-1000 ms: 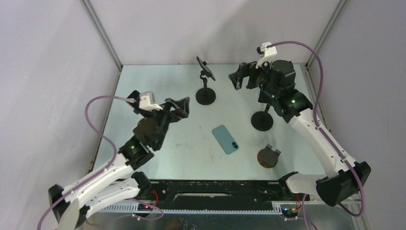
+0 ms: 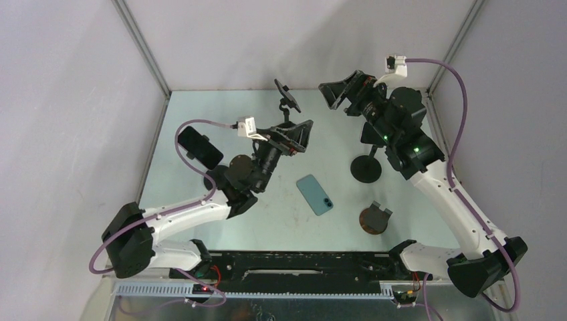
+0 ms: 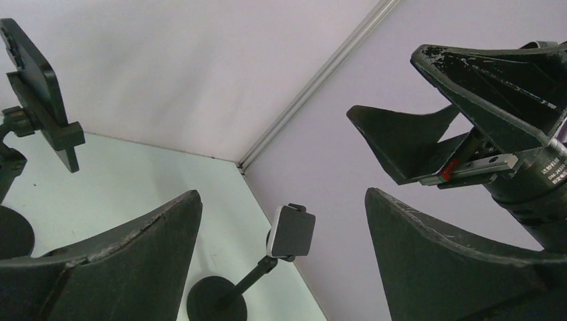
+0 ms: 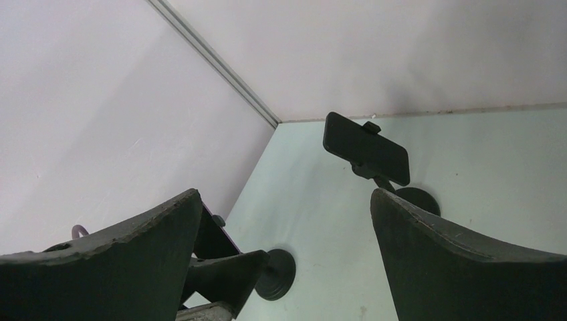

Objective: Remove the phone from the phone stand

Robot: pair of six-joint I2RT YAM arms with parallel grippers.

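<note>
On the back-middle stand, a dark phone (image 2: 289, 98) is held tilted; it also shows as a dark slab (image 4: 366, 148) in the right wrist view. A second dark phone (image 2: 200, 148) sits on the left stand. The right stand's head (image 3: 293, 231) carries a dark panel with a pale edge; I cannot tell whether it is a phone. A blue-grey phone (image 2: 314, 194) lies flat on the table. My open left gripper (image 2: 299, 137) hangs over the back-middle stand's base. My open right gripper (image 2: 338, 100) is to that phone's right, apart from it. Both are empty.
The right stand's round base (image 2: 366, 169) stands below my right arm. Toward the front right is a low stand (image 2: 375, 219) with a folded grey holder. Walls (image 2: 60, 134) enclose the table (image 2: 281, 221). Its middle is clear around the flat phone.
My left gripper has moved right and slightly up in the top view, now covering the back-middle stand's base and uncovering the left phone. The right arm has shifted a little; its wrist has turned slightly.
</note>
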